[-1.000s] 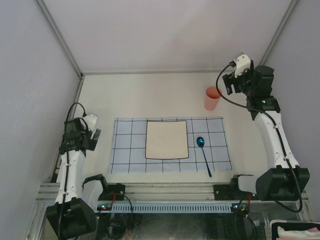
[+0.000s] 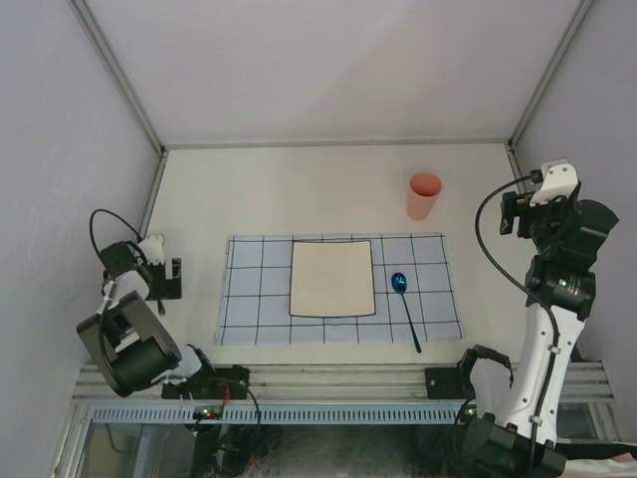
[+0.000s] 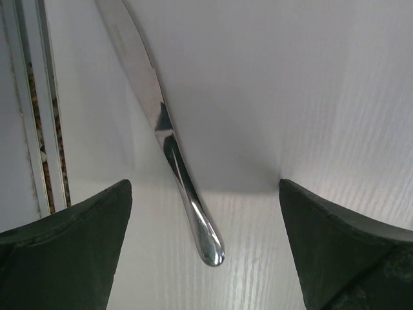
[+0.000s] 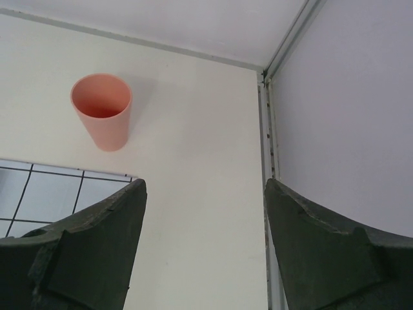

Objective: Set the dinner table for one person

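Observation:
A silver knife (image 3: pixel 187 187) lies on the bare table at the far left; in the top view, little more than its end shows below my left gripper (image 2: pixel 171 280). That gripper is open over it, its fingers (image 3: pixel 103 226) apart on either side and touching nothing. On the checked placemat (image 2: pixel 259 289) rests a square beige plate (image 2: pixel 332 279), with a blue spoon (image 2: pixel 399 284) to its right. A pink cup (image 2: pixel 422 196) stands upright behind the mat's right side. My right gripper (image 2: pixel 514 213) is in the air near the right wall, open and empty, with the cup (image 4: pixel 106 119) off to its left.
Metal rails run along the left wall (image 2: pixel 60 189) and right wall (image 2: pixel 597 129), close to each gripper. The table behind the mat (image 2: pixel 279 189) is bare except for the pink cup. At the bottom right corner sits a bin (image 2: pixel 597 466), partly cut off.
My right gripper has moved rightward and towards the front, away from the cup. The left gripper has shifted left and slightly forward, its arm folding lower. The tableware has not moved.

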